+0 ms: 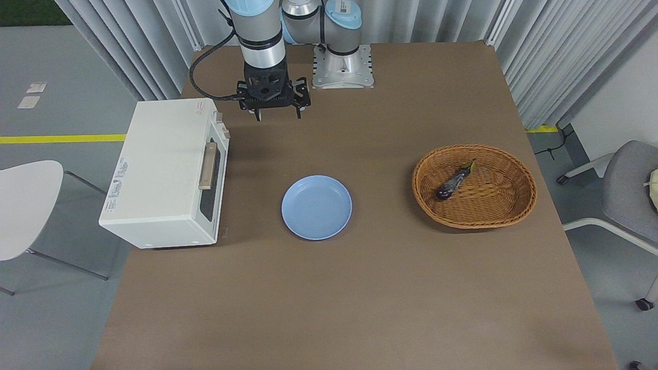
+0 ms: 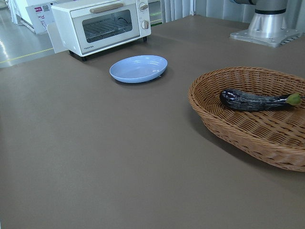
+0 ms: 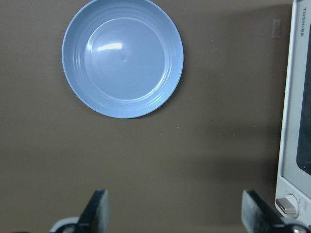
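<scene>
My gripper point(image 1: 278, 116) hangs above the back left of the table, beside the white toaster oven point(image 1: 160, 172), with its fingers apart and nothing between them; the wrist view shows both fingertips point(image 3: 99, 208) at the bottom edge. A light blue plate point(image 1: 316, 207) point(image 3: 122, 58) lies empty in front of and below the gripper. To the right, a wicker basket point(image 1: 493, 197) holds a dark eggplant point(image 2: 248, 100) with a green stem. The oven's glass door point(image 2: 106, 28) is closed and faces the plate.
The robot base point(image 1: 343, 74) stands at the back edge. The brown table point(image 1: 345, 296) is clear across the front and between the gripper and basket. Chairs stand off both sides of the table.
</scene>
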